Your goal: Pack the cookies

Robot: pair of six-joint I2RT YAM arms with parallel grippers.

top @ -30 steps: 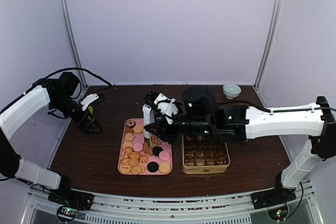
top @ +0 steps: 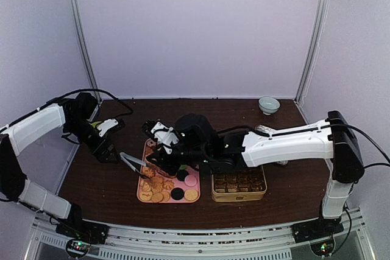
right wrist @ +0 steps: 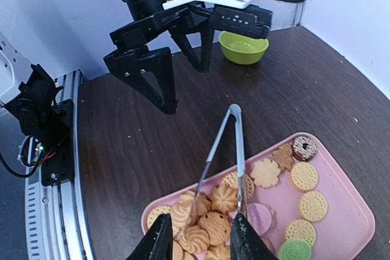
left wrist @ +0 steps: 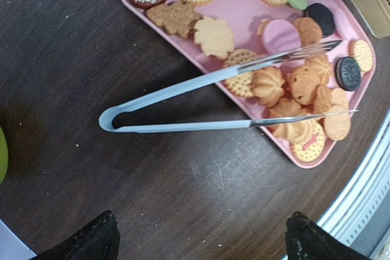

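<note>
Light-blue-handled tongs (left wrist: pixel 183 127) lie with their metal tips across the cookies on the pink tray (left wrist: pixel 304 164), their bent end over the bare table. Nothing grips the tongs in the left wrist view. My right gripper is partly open above the tray, its fingers apart with cookies and the tong tips showing beyond them. My left gripper stands open and empty over the table, left of the tray. Right of the tray is a gold tin (top: pixel 238 197) with brown compartments, partly covered by my right arm in the top view.
A small white bowl (top: pixel 269 105) stands at the back right. A green bowl (right wrist: pixel 244 48) sits near my left arm. Bare table extends behind the tray. My right arm reaches low across the tin and tray.
My right gripper has swung left from over the tray with the tongs, which were upright in it and now lie slanted, free of it. My left gripper has shifted slightly right and down.
</note>
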